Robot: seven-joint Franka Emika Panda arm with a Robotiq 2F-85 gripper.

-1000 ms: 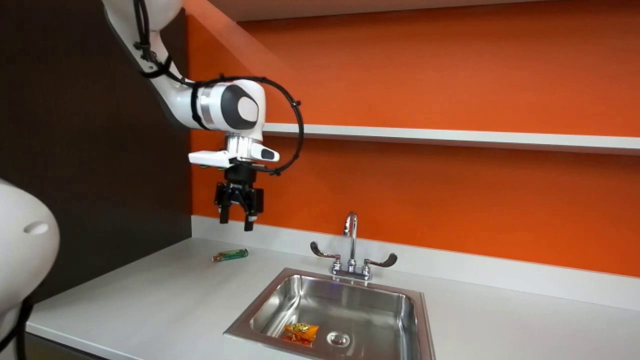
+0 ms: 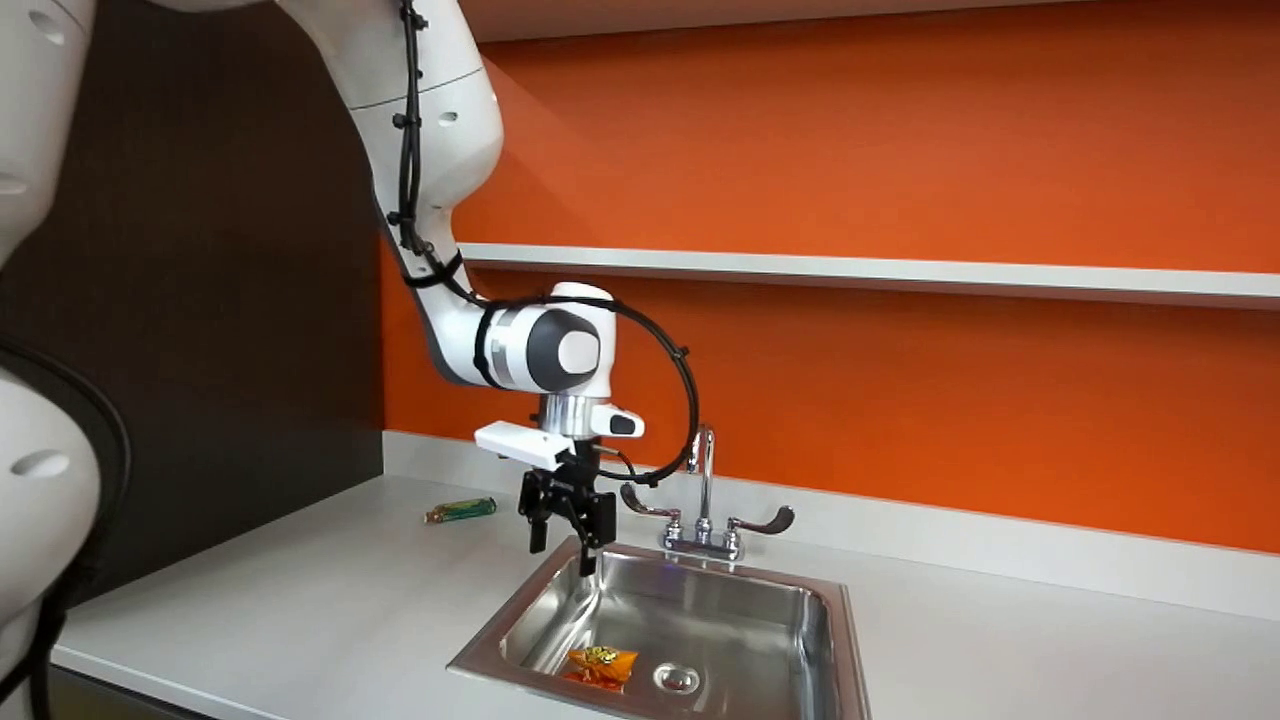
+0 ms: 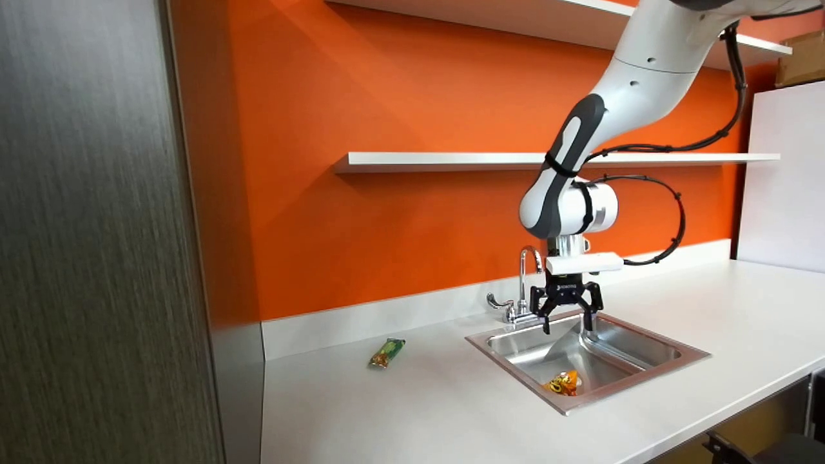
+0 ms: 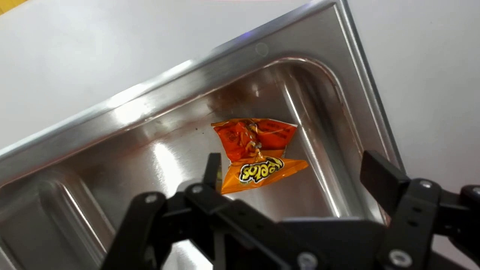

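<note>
An orange Cheetos bag (image 4: 258, 155) lies crumpled on the floor of the steel sink (image 4: 175, 135), near one corner. Exterior view 1 puts the bag (image 2: 600, 667) left of the drain. My gripper (image 2: 564, 558) hangs open above the sink's back left part, its fingers wide apart and empty. In the wrist view the bag appears beyond the fingertips, and one finger (image 4: 212, 168) overlaps its lower left edge. A green packet (image 2: 461, 510) rests on the counter to the left of the sink; exterior view 2 shows this green packet (image 3: 387, 352) as well.
The chrome faucet (image 2: 705, 498) with two handles stands behind the sink, close to my gripper's right side. A white shelf (image 2: 900, 266) runs along the orange wall. The counter (image 2: 1008, 636) right of the sink is clear.
My gripper has moved down and to the right, from over the counter near the green packet to above the sink. The bag and the packet lie where they were.
</note>
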